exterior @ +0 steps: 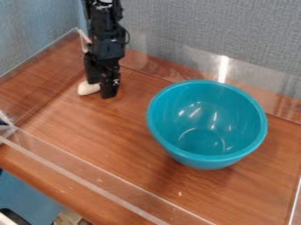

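My black gripper (101, 83) reaches down to the wooden table at the upper left. A small white object (88, 89) lies low at its fingertips, partly hidden by them. Whether the fingers are closed on it is hard to tell. A large turquoise bowl (207, 127) stands empty on the right half of the table, apart from the gripper.
The table (118, 158) is clear in the middle and front left. Transparent strips run along its edges. Grey textured walls rise behind and at the left. A small dark item is cut off at the left edge.
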